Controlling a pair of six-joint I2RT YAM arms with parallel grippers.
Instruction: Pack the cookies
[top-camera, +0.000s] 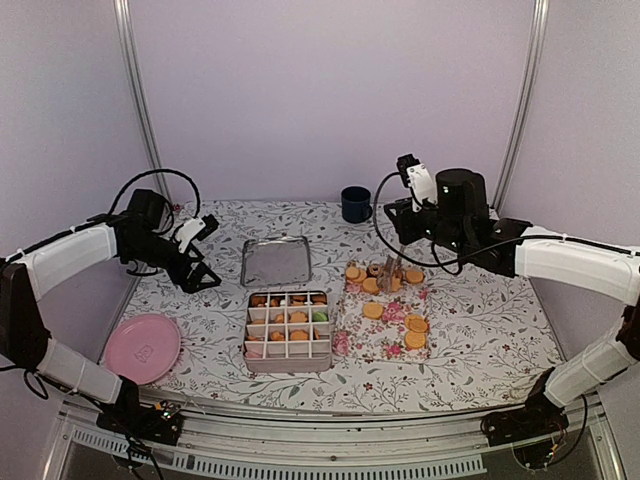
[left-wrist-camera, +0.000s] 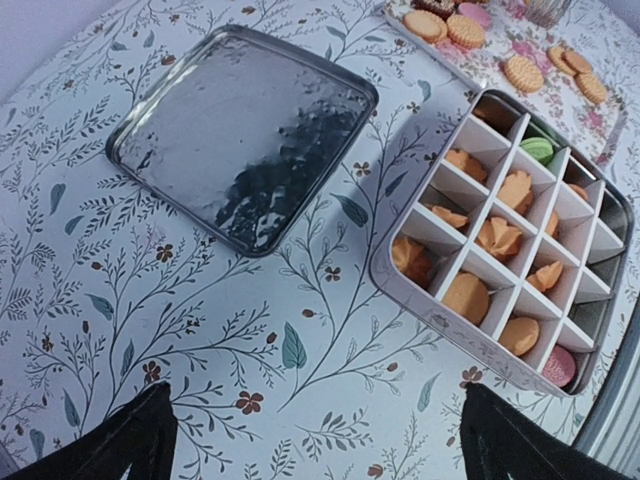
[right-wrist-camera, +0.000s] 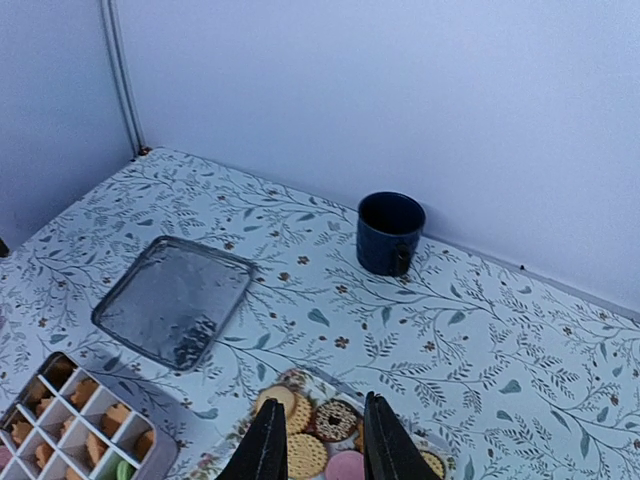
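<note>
A divided box (top-camera: 288, 365) stands at the table's middle front. Many of its compartments hold cookies, among them orange-brown ones and a green macaron (left-wrist-camera: 538, 150); in the left wrist view several on the right side look empty. To its right lies a floral tray (top-camera: 362, 345) bearing loose round cookies (top-camera: 414, 341) and, at its back, ring-shaped and chocolate-topped ones (right-wrist-camera: 336, 421). Over the tray's back part hangs my right gripper, open, its dark fingers (right-wrist-camera: 373, 440) apart and cookies visible beyond the gap. My left gripper (top-camera: 208, 254) is open and empty, left of the box.
Behind the box lies an empty grey metal tray (top-camera: 276, 262). A dark blue mug (top-camera: 355, 204) stands at the back. The pink plate (top-camera: 142, 348) is at the front left. Bare patterned table lies around my left gripper and right of the floral tray.
</note>
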